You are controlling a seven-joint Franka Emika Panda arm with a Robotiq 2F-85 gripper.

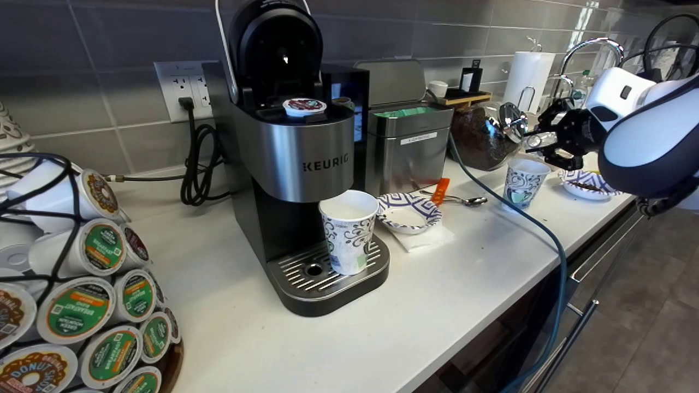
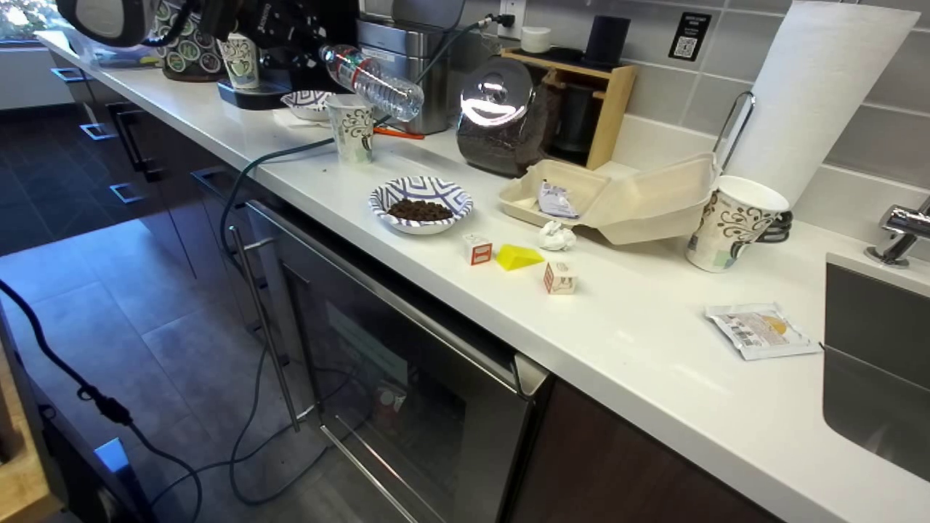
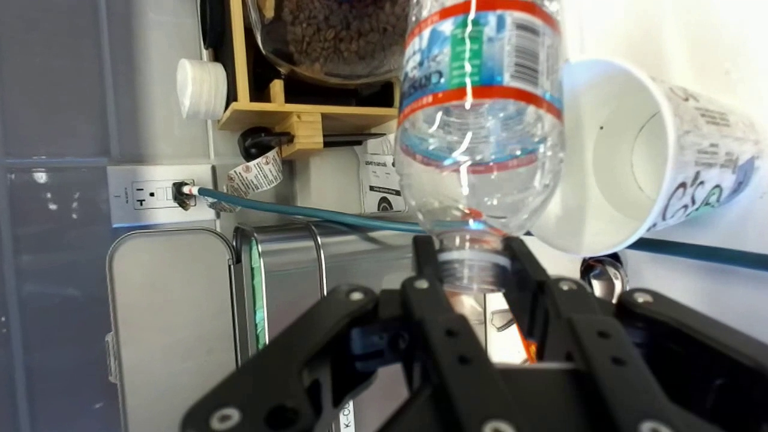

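A clear plastic bottle [image 3: 479,144] with a blue and red label is gripped at its neck. My gripper is shut on that neck, one finger on each side. In exterior view 2 the bottle [image 2: 383,86] lies nearly sideways, tilted with its base lower, above a patterned paper cup [image 2: 351,131] on the counter. The wrist view looks into this cup [image 3: 709,155], which is empty apart from a dark speck. From exterior view 1 my gripper [image 1: 545,141] hangs just over the cup [image 1: 524,185], in front of the coffee bean jar [image 1: 478,134].
A Keurig machine [image 1: 298,154] has its lid up, a pod on top and a paper cup [image 1: 349,239] on its tray. Behind stands a steel bin [image 1: 409,154] with its lid raised. A bowl of coffee grounds [image 2: 421,187] and a teal cable [image 1: 554,239] are near the cup.
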